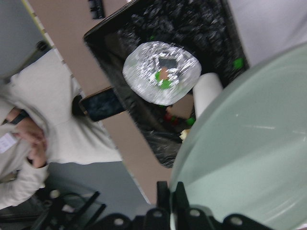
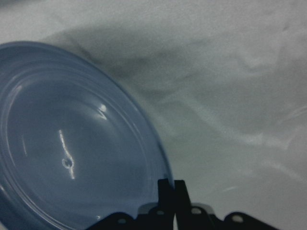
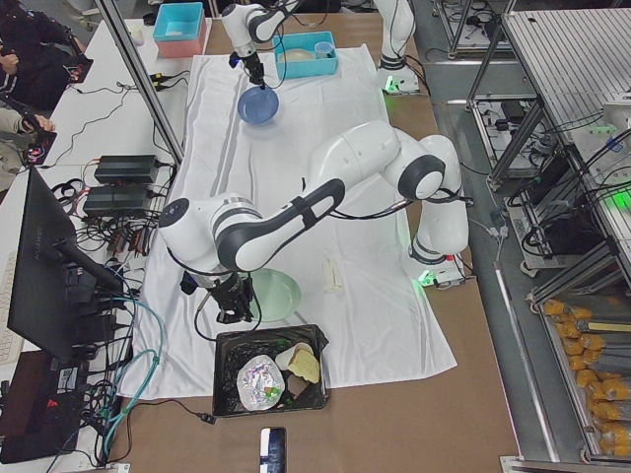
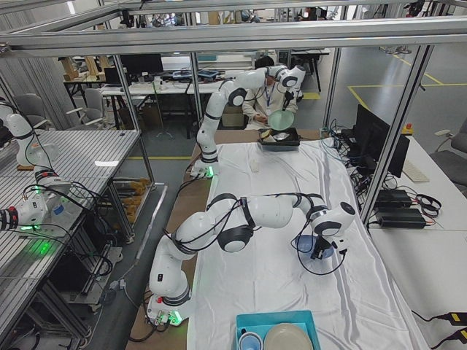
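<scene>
A pale green plate point(image 3: 279, 295) is raised above the near end of the cloth, with my left gripper shut on its rim; in the left wrist view it fills the right side. Below it sits a black bin point(image 3: 230, 399) with a foil-covered round item point(image 3: 260, 386), a white cylinder and a yellowish piece. A blue plate point(image 2: 72, 134) is at the far end of the cloth, with my right gripper shut on its rim.
A blue tray point(image 4: 274, 319) holding a plate and a cup stands beyond the blue plate. A phone point(image 3: 272, 449) lies beside the black bin, and a person sits there. The middle of the cloth point(image 3: 335, 236) is fairly clear.
</scene>
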